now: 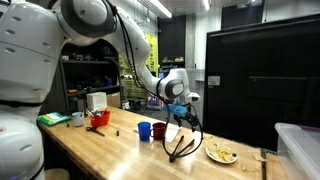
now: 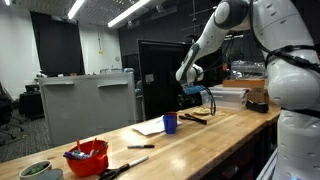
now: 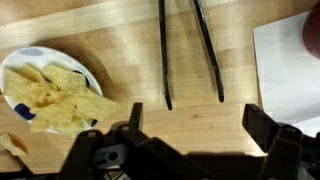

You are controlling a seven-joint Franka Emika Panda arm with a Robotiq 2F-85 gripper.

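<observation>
My gripper stands open, its dark fingers (image 3: 128, 143) wide apart and nothing held between them. Below it on the wooden table lie black tongs (image 3: 166, 62), whose two thin arms run up out of the top of the wrist view. The same tongs (image 1: 181, 151) lie under the gripper in exterior view 1, with a visible gap between. To the left in the wrist view is a white plate (image 3: 95, 66) of yellow chips (image 3: 65, 100). A red mug (image 3: 313, 35) shows partly at the right edge, by a white sheet (image 3: 275, 65).
A blue mug (image 1: 145, 131) stands beside the red mug (image 1: 159, 131). A red basket (image 2: 87, 158) sits farther along the table, with a dark-handled tool (image 2: 128, 168) near it. A clear plastic bin (image 1: 300, 145) is at the right. The near tabletop is mostly bare.
</observation>
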